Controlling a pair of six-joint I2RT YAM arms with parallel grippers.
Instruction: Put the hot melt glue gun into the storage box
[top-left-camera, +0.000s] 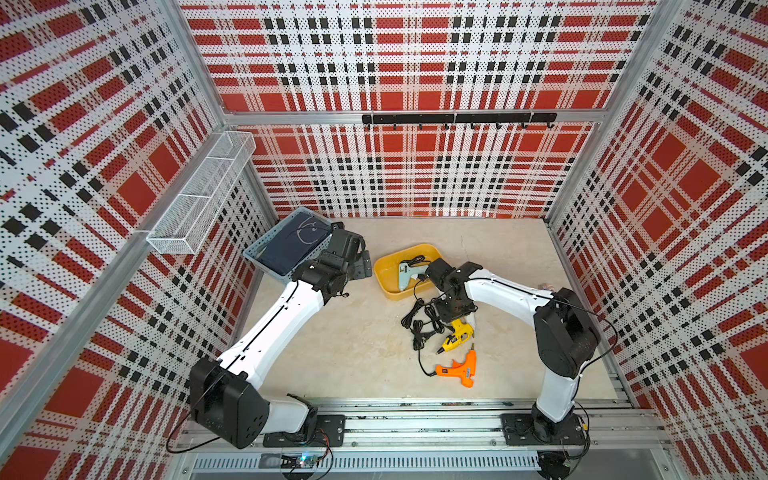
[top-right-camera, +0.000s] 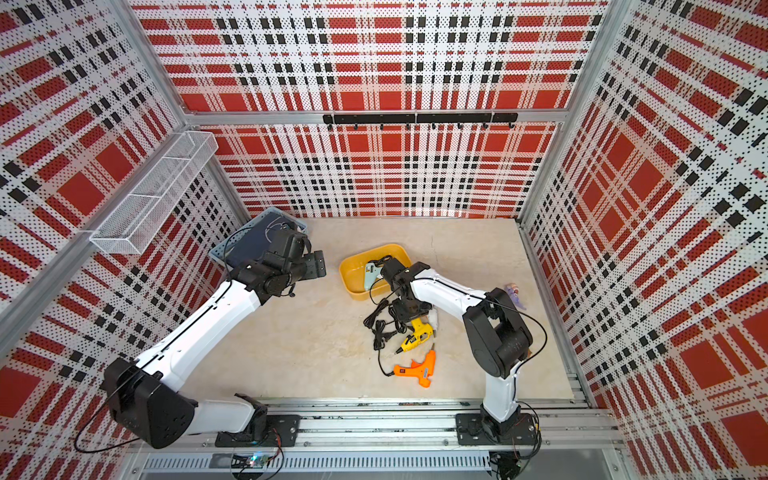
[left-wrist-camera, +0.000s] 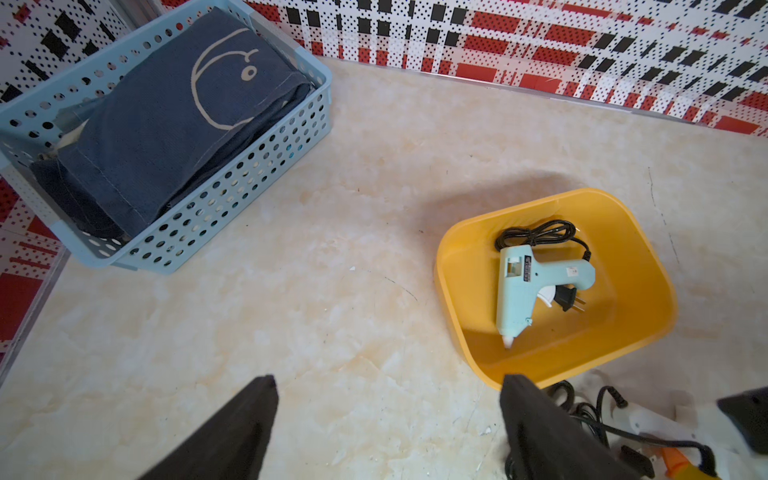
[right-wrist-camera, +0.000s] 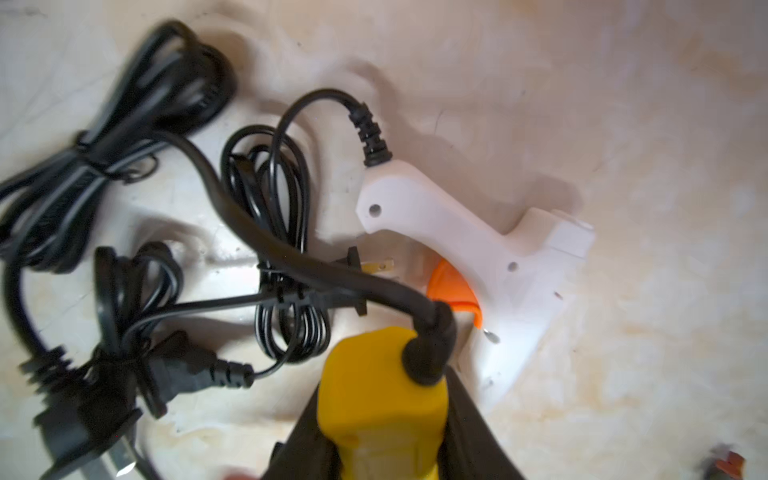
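My right gripper is shut on the handle of the yellow glue gun (right-wrist-camera: 376, 384), whose black cord trails off to the left. Beside it on the table lies a white glue gun (right-wrist-camera: 480, 232) with an orange trigger. An orange glue gun (top-left-camera: 458, 369) rests nearer the table's front edge. In the left wrist view, a yellow box (left-wrist-camera: 448, 264) contains a mint-green glue gun (left-wrist-camera: 520, 288) with its coiled cord. Left of that box, my left gripper hangs open over bare table, nothing between its fingers.
At the back left stands a blue basket (left-wrist-camera: 240, 196) with dark folded cloth (left-wrist-camera: 192, 112) in it. Bundled black cords (right-wrist-camera: 280, 240) lie tangled left of the held gun. Bare table stretches between basket and yellow box.
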